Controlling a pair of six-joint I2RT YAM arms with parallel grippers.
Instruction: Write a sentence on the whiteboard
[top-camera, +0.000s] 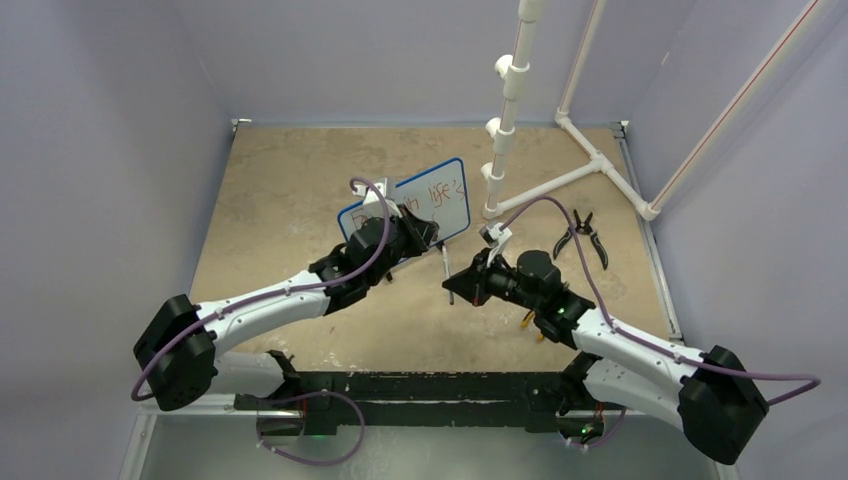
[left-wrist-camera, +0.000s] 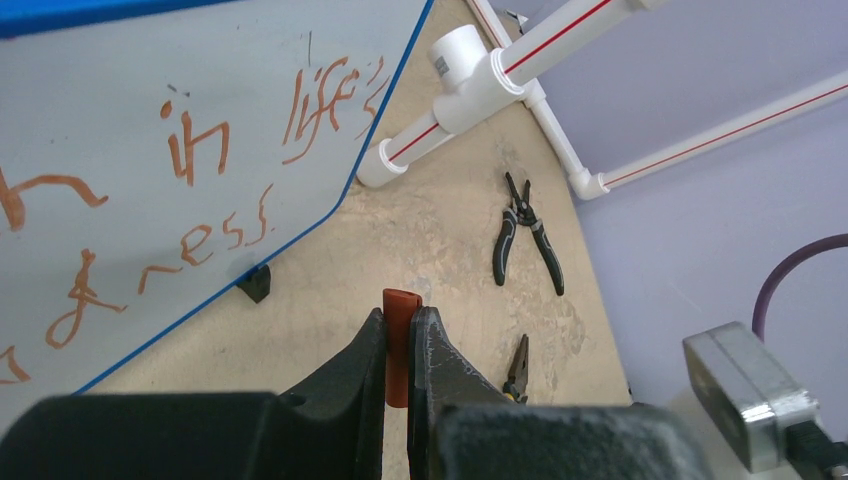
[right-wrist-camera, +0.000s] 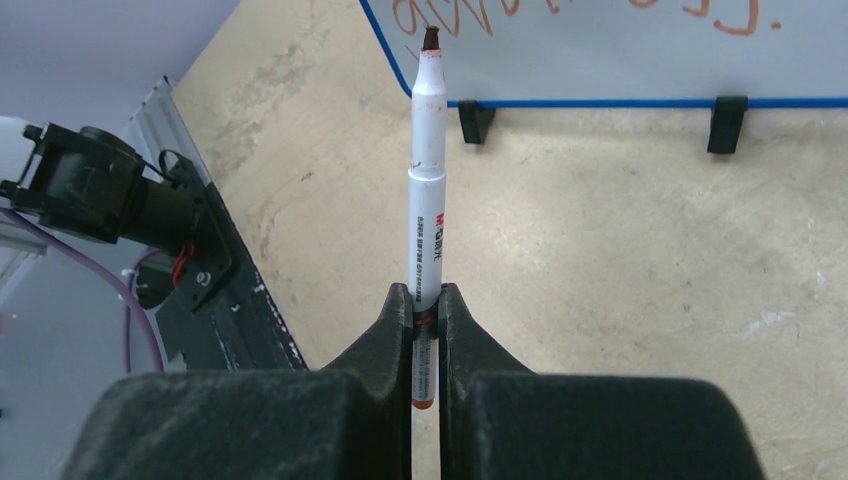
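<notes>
The whiteboard (top-camera: 440, 190) with blue edging stands on black feet, carrying orange handwriting; "in life's" and a word ending "ness" are readable in the left wrist view. My left gripper is shut on an orange marker cap (left-wrist-camera: 398, 320) close in front of the board. My right gripper is shut on a white marker (right-wrist-camera: 427, 230), held upright in that wrist view with its dark tip outward; from above it sits below and in front of the board, right of the left gripper.
White PVC pipes (top-camera: 540, 190) rise behind and right of the board. Black-handled pliers (left-wrist-camera: 506, 240) and yellow-handled pliers (left-wrist-camera: 517, 370) lie on the right of the table. The front-centre tabletop is clear.
</notes>
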